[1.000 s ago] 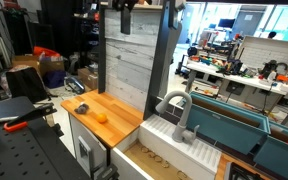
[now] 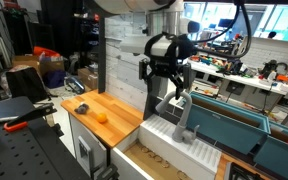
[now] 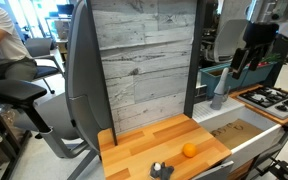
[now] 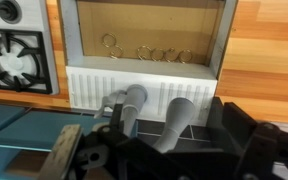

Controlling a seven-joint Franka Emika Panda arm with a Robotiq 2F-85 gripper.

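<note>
My gripper hangs in the air above the far edge of the sink, its fingers apart and nothing seen between them. Near it stands the grey faucet with a curved spout. Exterior view 2 has the faucet just below and left of the gripper. From the wrist view, grey faucet parts lie beneath the dark fingers; whether they touch cannot be told. The white-walled sink has a brown bottom with several thin rings on it.
An orange round object and a small dark metal item rest on the wooden counter. A stove flanks the sink. A white plank wall rises behind the counter; blue bins stand behind the sink.
In exterior view 1 the arm has come down and my gripper has moved lower and to the right, closer to the faucet. The counter objects and the sink have stayed put.
</note>
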